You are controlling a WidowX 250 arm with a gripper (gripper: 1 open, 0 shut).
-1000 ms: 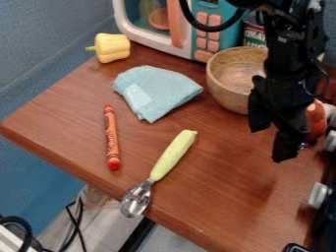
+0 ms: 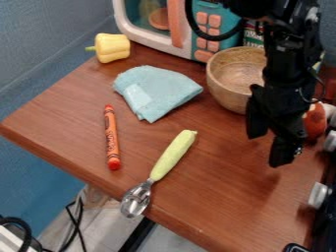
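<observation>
The black robot arm hangs at the right of the camera view, its gripper (image 2: 284, 150) pointing down just above the wooden table, right of a spoon with a pale yellow handle (image 2: 172, 155). Whether the fingers are open or shut is hard to make out. An orange crayon (image 2: 112, 136) lies left of the spoon. A folded light-blue cloth (image 2: 156, 91) lies behind them. A tan bowl (image 2: 231, 79) stands behind the gripper, partly hidden by the arm.
A toy microwave (image 2: 155, 22) stands at the back, with a yellow toy (image 2: 110, 47) beside it. A red-orange object (image 2: 313, 120) is partly hidden behind the arm. The table (image 2: 210, 212) is clear at the front right.
The arm and gripper have shifted very slightly. The objects on the table look unmoved.
</observation>
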